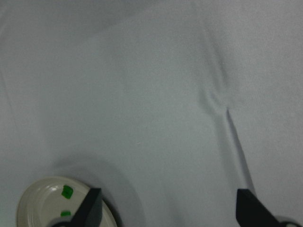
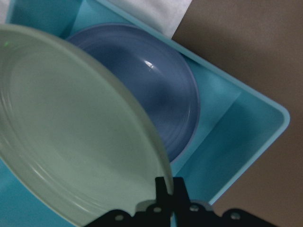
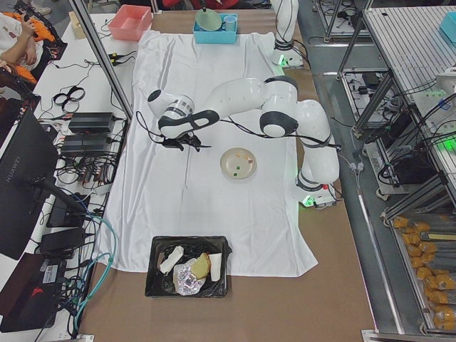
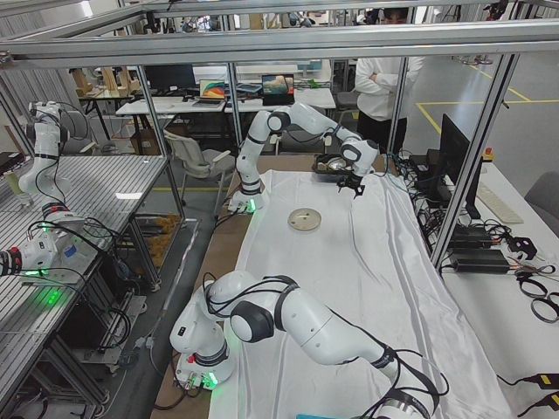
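Note:
My left gripper hangs open over the white cloth, left of a cream plate (image 3: 238, 163) holding small green pieces, with nothing between its fingers. In the right wrist view my right gripper is shut on the rim of a pale green plate (image 2: 71, 127), held tilted over a blue bin (image 2: 246, 127). A blue bowl (image 2: 151, 94) sits in that bin, partly hidden by the green plate.
A black lined bin (image 3: 187, 285) with foil and other scraps stands at the cloth's near end. A pink bin (image 3: 131, 21) sits on the side table. Much of the cloth is clear.

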